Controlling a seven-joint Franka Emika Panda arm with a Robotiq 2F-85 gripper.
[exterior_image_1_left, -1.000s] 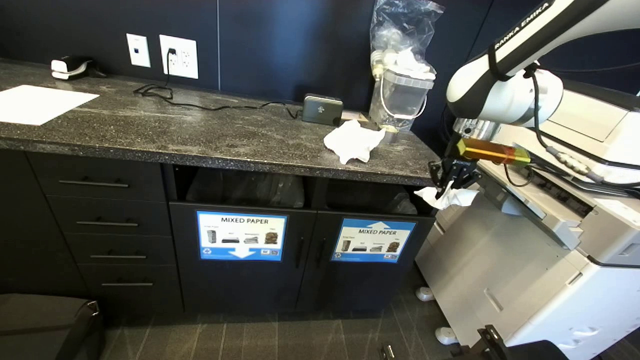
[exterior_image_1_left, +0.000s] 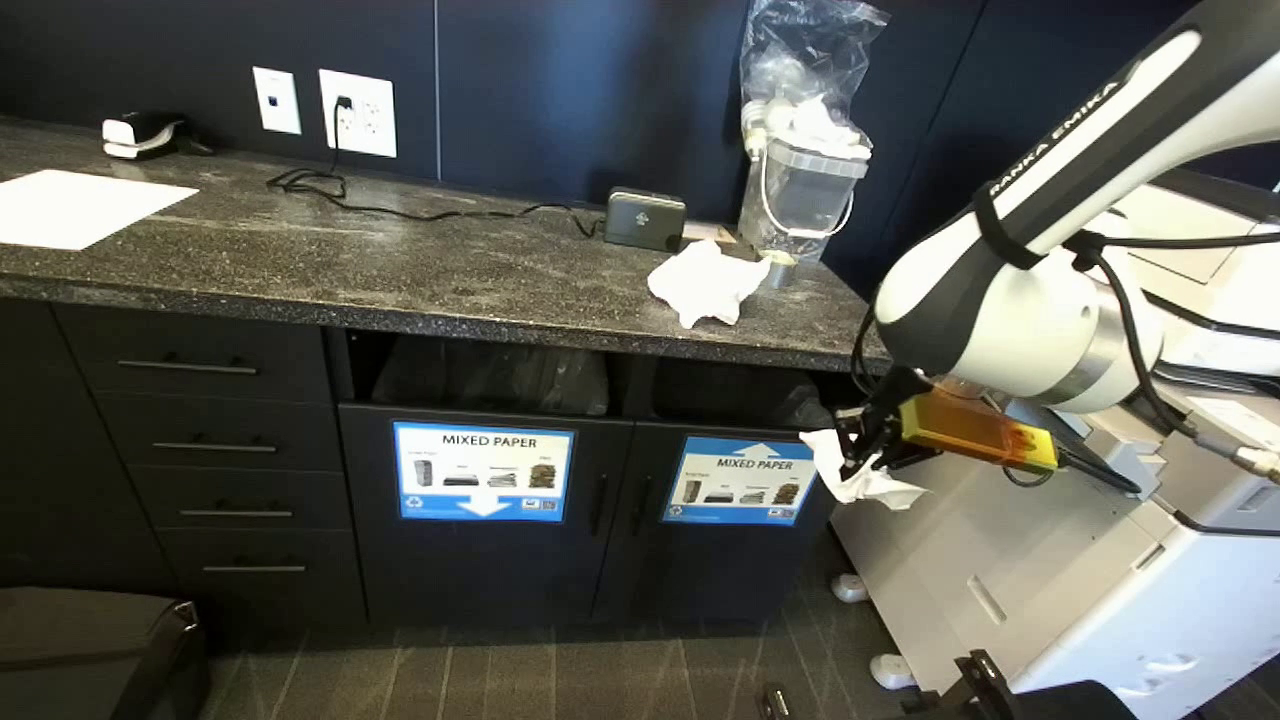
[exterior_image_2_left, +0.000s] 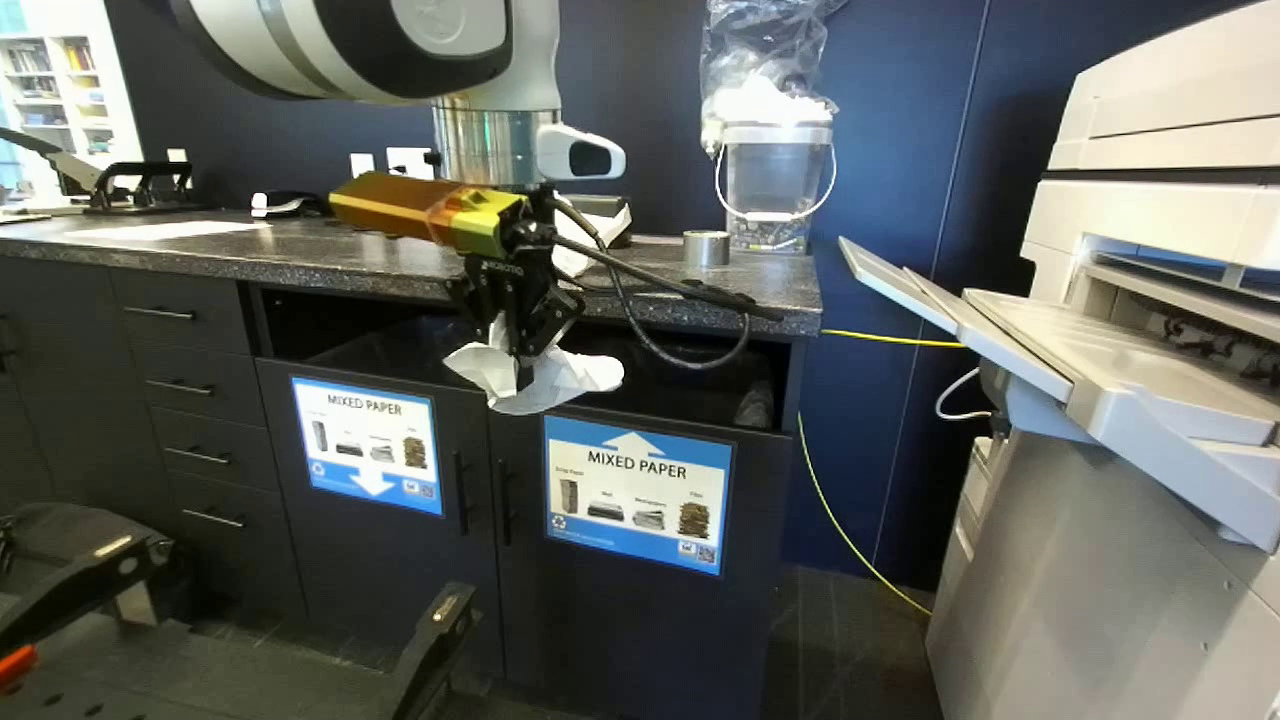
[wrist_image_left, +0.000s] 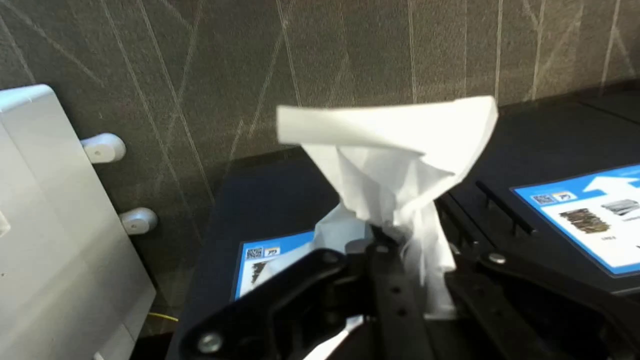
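Note:
A crumpled white paper (wrist_image_left: 384, 174) is pinched in my gripper (exterior_image_2_left: 523, 355), which is shut on its middle. Its loose ends flare out on both sides of the dark fingers in exterior view 2. The gripper hangs below countertop height, in front of the cabinet with the right open bin slot (exterior_image_2_left: 708, 390). In the wrist view the paper hides much of the fingertips. Another crumpled white paper (exterior_image_1_left: 705, 283) lies on the counter (exterior_image_1_left: 480, 270) near its right end; the arm partly covers it in exterior view 2.
Two "MIXED PAPER" signs (exterior_image_1_left: 482, 472) mark the cabinet doors. A clear bucket (exterior_image_1_left: 806, 192), a metal tape roll (exterior_image_2_left: 707, 247) and a small dark box (exterior_image_1_left: 644, 220) stand on the counter. A large printer (exterior_image_2_left: 1152, 396) stands at the right.
My gripper has moved down and a little left in exterior view 1, carrying the white paper with it. It is also more tilted. The paper on the counter has stayed put.

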